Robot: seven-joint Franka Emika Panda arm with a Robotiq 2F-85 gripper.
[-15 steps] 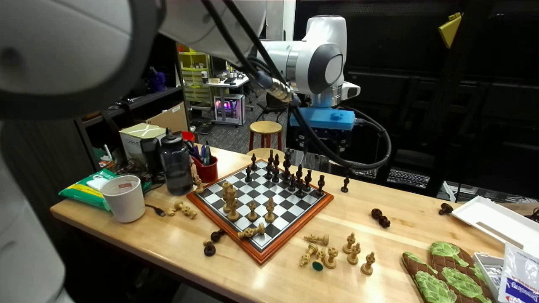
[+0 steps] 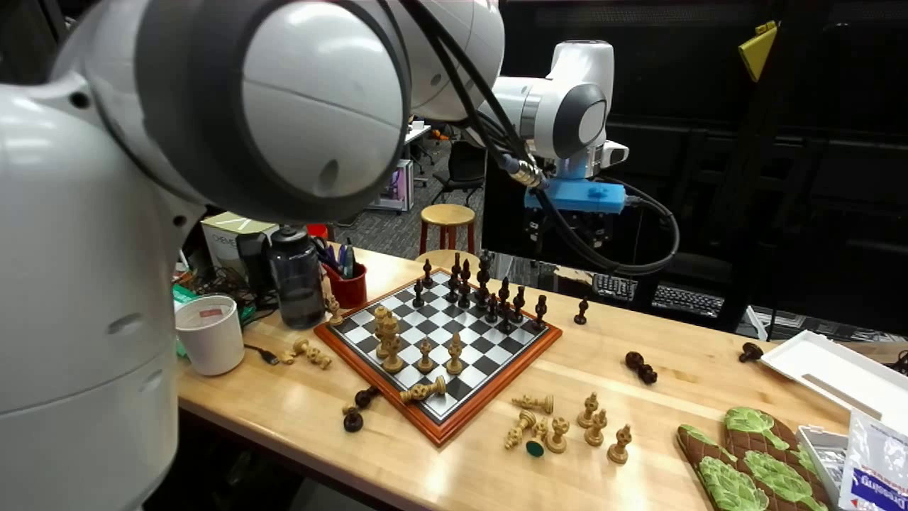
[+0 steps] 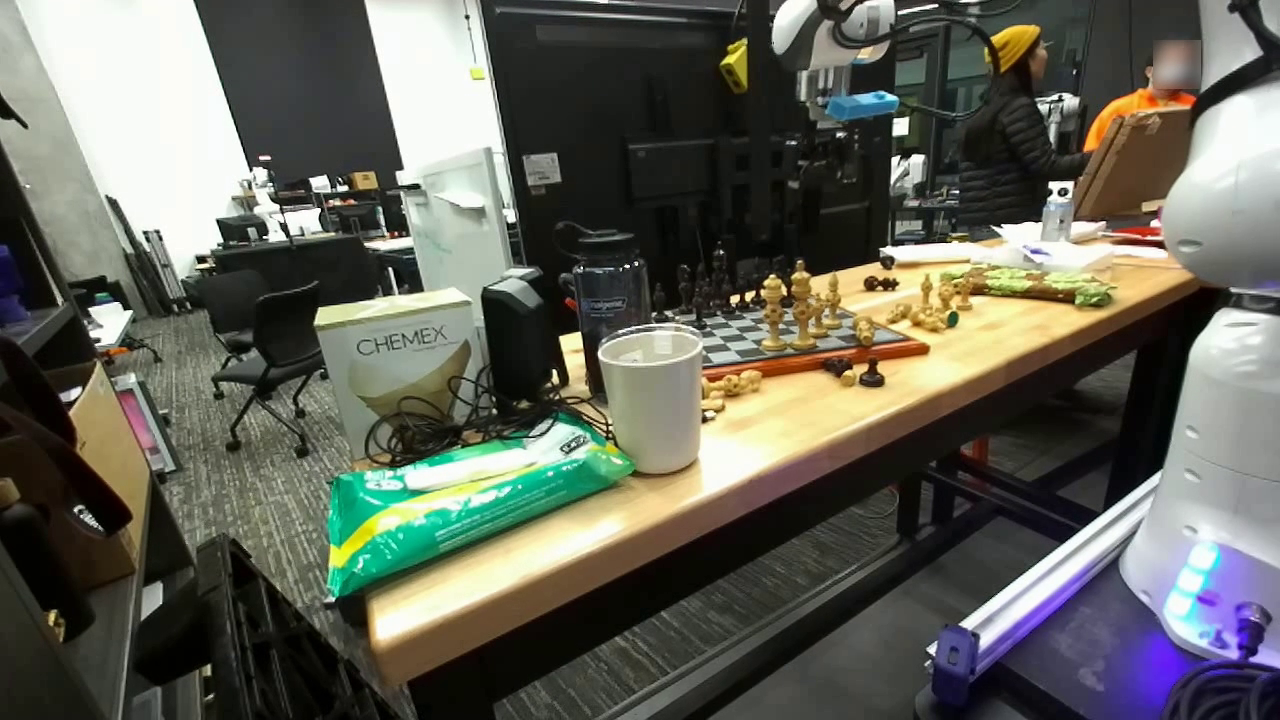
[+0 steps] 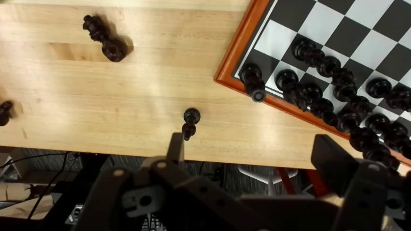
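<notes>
The chessboard has a red-brown wooden frame and lies on the wooden table. Dark pieces stand upright along its far side; light pieces are on the near side, one of them lying down. A lone dark pawn stands on the table off the board's corner. My gripper is open and empty, high above the table's far edge; in the wrist view the pawn appears close by its left finger, but well below it. Light pieces are scattered to the right of the board, some upright, some lying.
Fallen dark pieces lie right of the board. Green-patterned oven mitts and a white tray occupy the table's right end. A white cup, dark bottle and red pen holder stand at the left.
The arm has swung so that my gripper is slightly farther right in exterior view 1. Board and pieces have stayed where they were.
</notes>
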